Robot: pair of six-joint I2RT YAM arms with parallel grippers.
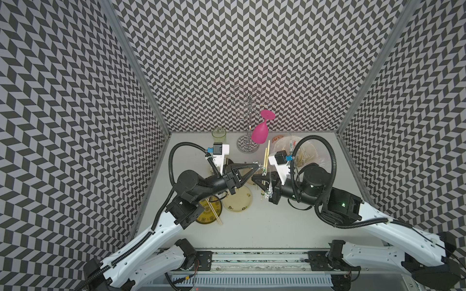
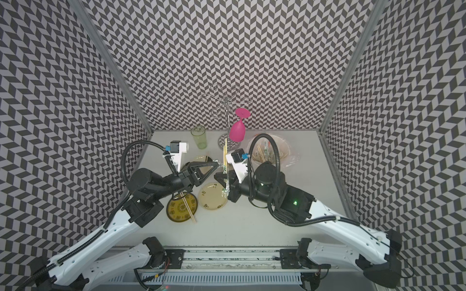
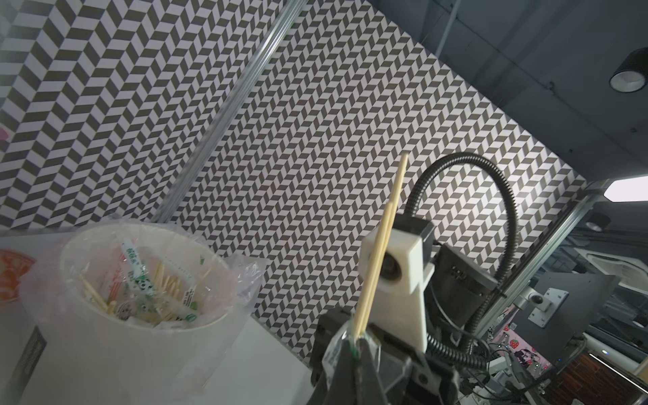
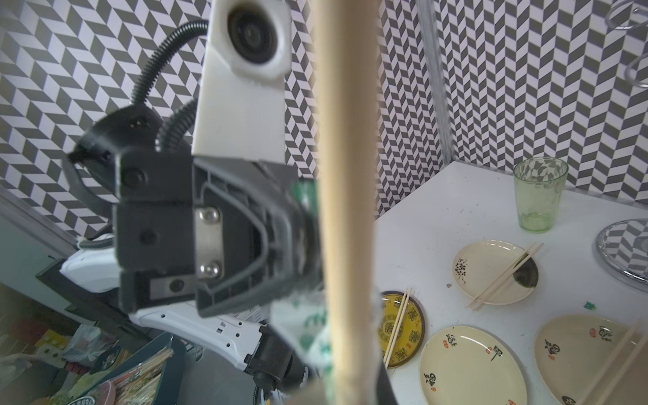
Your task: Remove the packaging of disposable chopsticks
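A pair of chopsticks (image 1: 266, 155) stands upright between my grippers, partly out of its clear, green-printed wrapper (image 4: 297, 317). My right gripper (image 2: 219, 176) is shut at the chopsticks, which fill the middle of the right wrist view, blurred. My left gripper (image 2: 215, 164) is shut, its tips at the crumpled wrapper beside the sticks. Whether wrapper lies pinched between the left fingertips is hard to tell; some plastic shows right at them in the left wrist view.
Plates (image 4: 472, 364), some with chopsticks on them, lie below. A green glass (image 2: 198, 138), a metal stand (image 1: 247, 144) with a pink glass (image 1: 259, 133), and a bagged bucket of wrapped chopsticks (image 3: 145, 317) stand at the back. The front table is clear.
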